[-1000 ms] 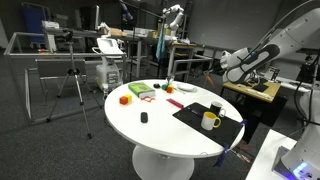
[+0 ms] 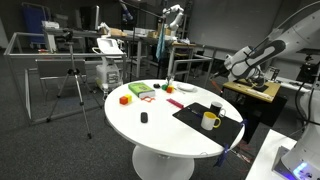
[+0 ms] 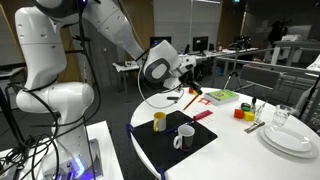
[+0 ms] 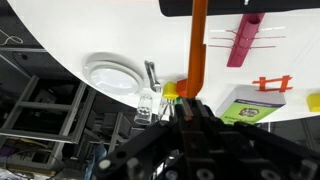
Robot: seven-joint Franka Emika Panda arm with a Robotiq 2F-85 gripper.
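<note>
My gripper is shut on a long, thin orange-brown stick (image 4: 198, 45), which runs up from the fingers in the wrist view. In exterior view 2 the gripper (image 3: 190, 72) hangs above the white round table, over the far side of the black mat (image 3: 203, 139). A yellow mug (image 3: 159, 122) and a grey-white mug (image 3: 184, 137) stand upright at the mat, apart from the gripper.
A white plate (image 3: 286, 141) lies on the table, with a clear glass (image 3: 281, 115) beside it. Red, yellow and green blocks (image 3: 246, 112), a green box (image 4: 248, 104) and a dark-red object (image 4: 246, 40) lie farther off. A black mouse-like object (image 2: 144, 117) sits near the edge; bare table surrounds it.
The arm has shifted slightly around the same place above the table. The mugs, mat and other table objects have not visibly moved.
</note>
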